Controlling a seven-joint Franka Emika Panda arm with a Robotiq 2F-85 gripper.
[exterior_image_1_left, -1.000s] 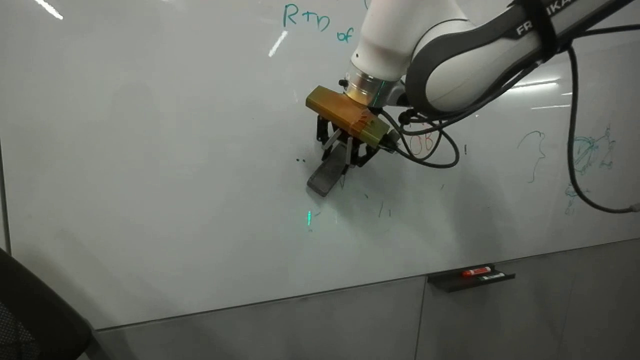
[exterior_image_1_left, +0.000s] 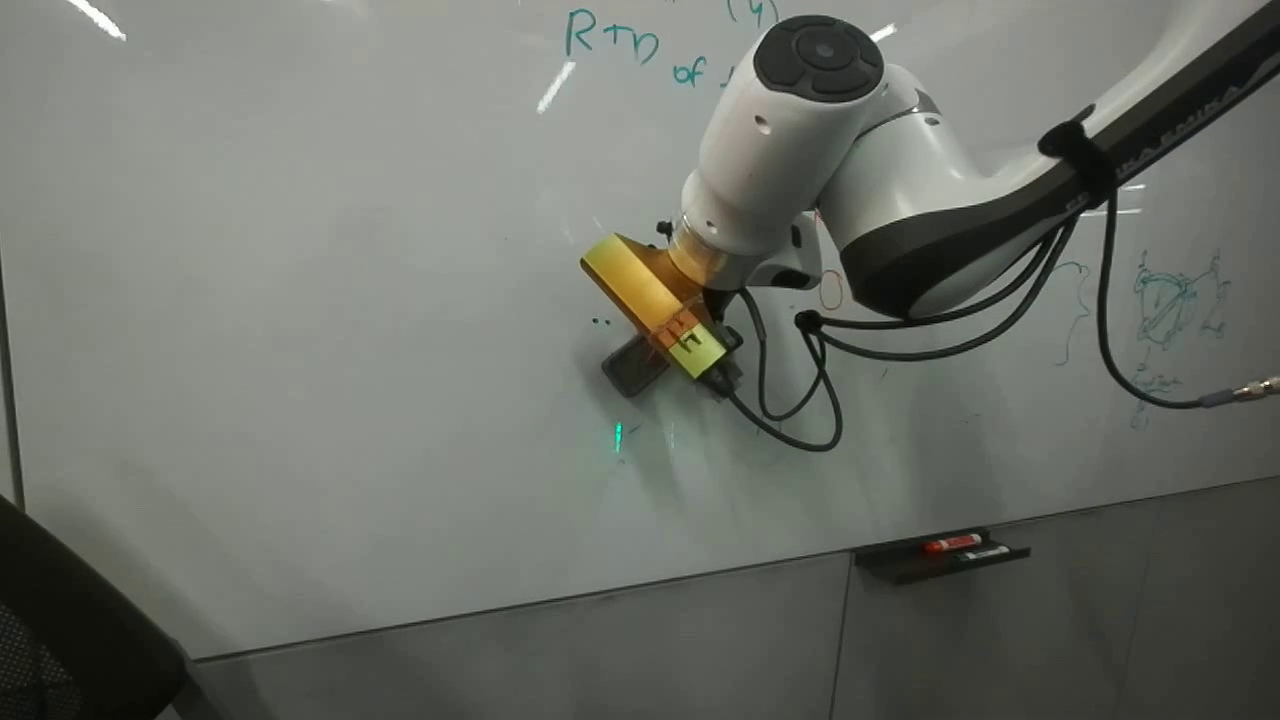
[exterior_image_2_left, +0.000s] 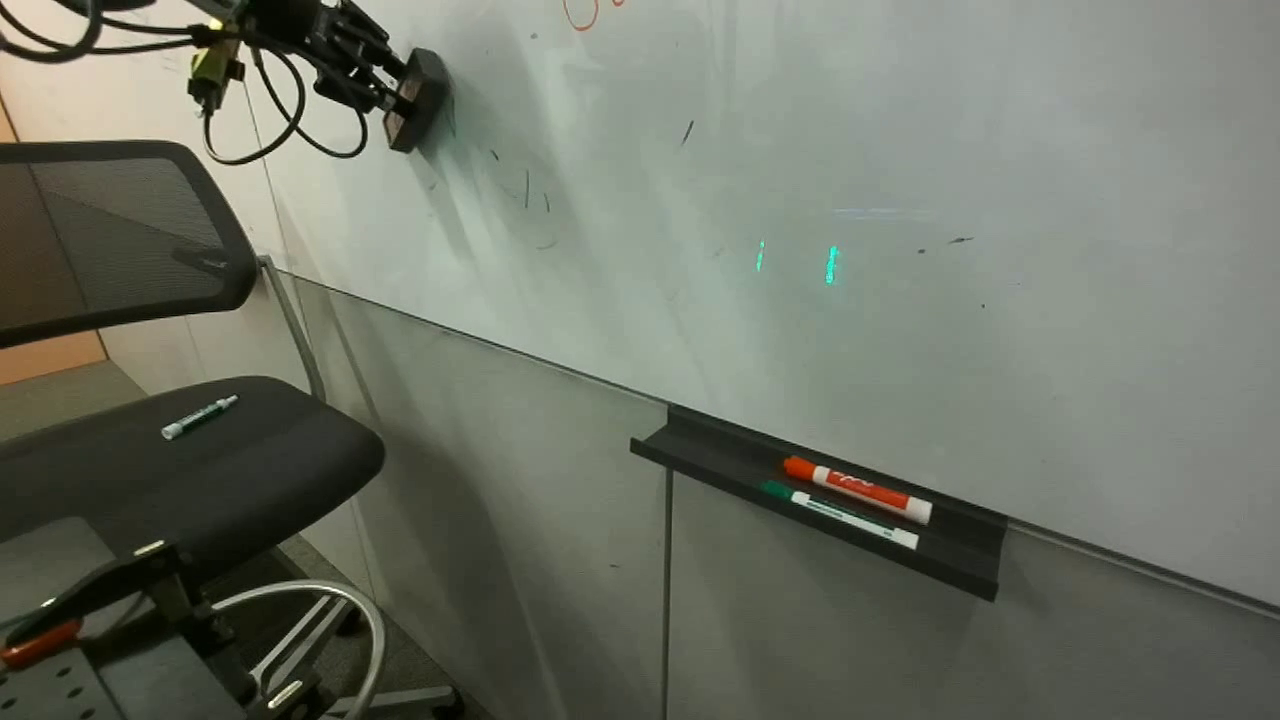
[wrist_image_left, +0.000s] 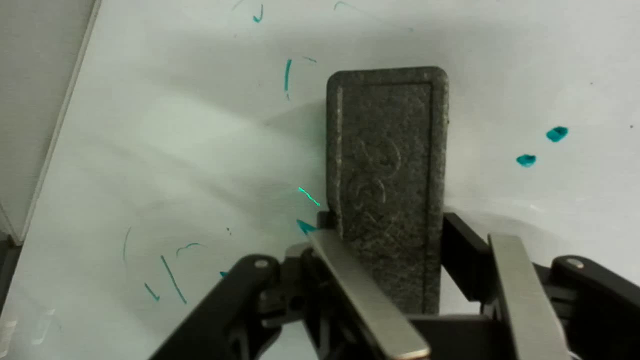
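Observation:
A dark grey block-shaped eraser (wrist_image_left: 387, 162) is gripped along its long sides by my gripper. One of the fingers (wrist_image_left: 465, 255) presses on its right side. In exterior view 1 the eraser (exterior_image_1_left: 633, 367) shows partly below the orange gripper body, which hides the fingers. Exterior view 2 has the eraser (exterior_image_2_left: 419, 100) at the upper left, its face close against the whiteboard (exterior_image_2_left: 1080, 396); whether it touches fully I cannot tell. Green marks dot the board around it, among them two dots (wrist_image_left: 526, 160) and a short stroke (wrist_image_left: 288, 75).
A black tray (exterior_image_2_left: 672, 446) on the board's lower edge holds a red marker (exterior_image_2_left: 858, 488) and a green marker (exterior_image_2_left: 846, 518). An office chair (exterior_image_2_left: 156, 480) with a marker (exterior_image_2_left: 200, 416) on its seat stands at the left. Open board lies left of the arm in exterior view 1.
The arm has come lower and turned, so the gripper body now hides its fingers and much of the eraser. The eraser stays held and sits slightly left of before.

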